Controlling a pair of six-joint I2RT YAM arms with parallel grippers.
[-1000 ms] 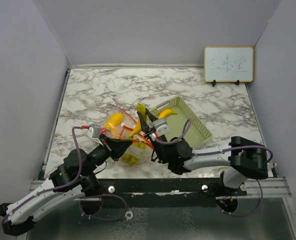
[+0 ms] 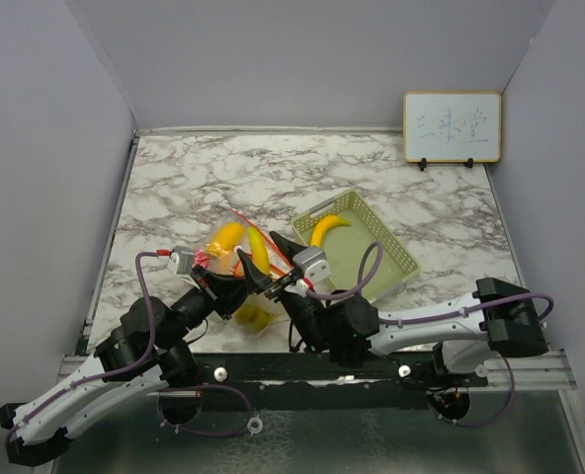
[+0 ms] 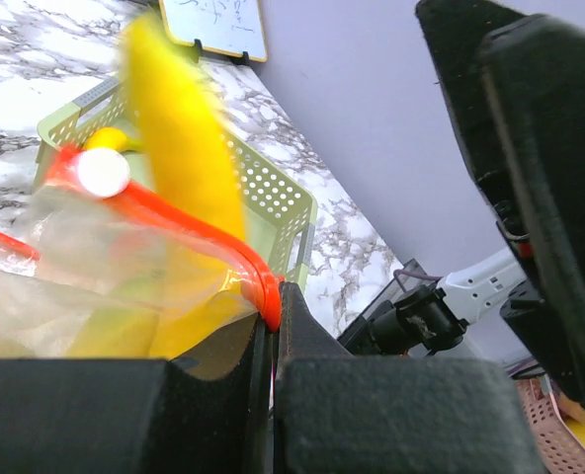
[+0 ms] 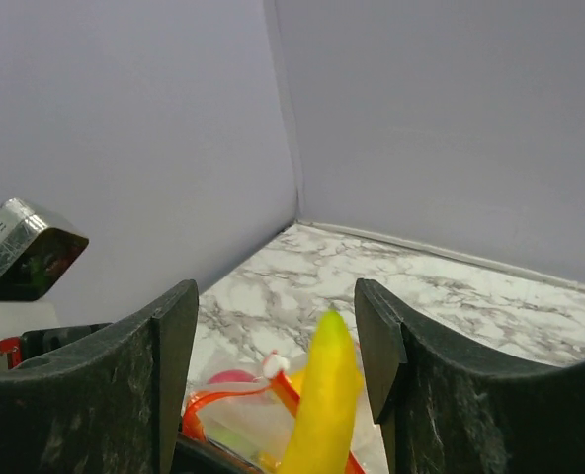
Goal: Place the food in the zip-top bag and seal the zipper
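Observation:
A transparent zip bag (image 3: 85, 267) with a red-orange zipper edge lies on the table, with yellow and red food inside. My left gripper is shut on the zipper edge at the bag's mouth. A yellow banana (image 2: 258, 250) stands tilted in the mouth. Its lower part shows through the film in the left wrist view; its upper end sticks out. My right gripper has its fingers spread to either side of the banana, with gaps visible in the right wrist view. In the top view the two grippers are close together.
A green basket (image 2: 403, 262) right of the bag holds another banana (image 2: 329, 228). A whiteboard (image 2: 453, 126) stands at the back right. The marble table (image 2: 263, 168) is clear behind the bag.
The right gripper carried the banana leftward to the bag's mouth, and its fingers have since spread apart around it. The banana is now more upright. The left arm has barely moved.

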